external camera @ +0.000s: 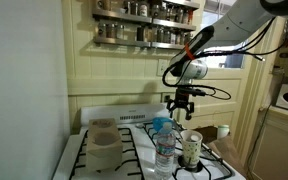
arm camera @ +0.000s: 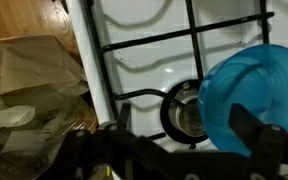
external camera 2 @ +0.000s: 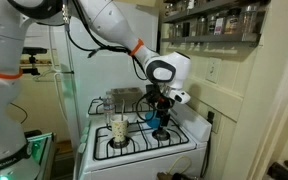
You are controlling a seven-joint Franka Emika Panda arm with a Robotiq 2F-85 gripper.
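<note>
My gripper [external camera: 181,109] is over the stove, open, its fingers pointing down. In the wrist view, one of its dark fingers [arm camera: 123,148] shows over the burner grate and the other overlaps a translucent blue cup or bowl [arm camera: 249,85]. The near rim of that blue vessel lies between the two fingers as seen from above; whether either touches it I cannot tell. From the side, the blue vessel [external camera 2: 152,118] is on the stove's back area, just under the gripper [external camera 2: 160,110].
A clear water bottle [external camera: 165,150], a patterned pale cup [external camera: 191,149] and a beige box [external camera: 104,145] stand on the stove. Brown paper [arm camera: 29,70] lies beside the stove's edge. Jar-filled shelves [external camera: 144,35] hang above the back wall.
</note>
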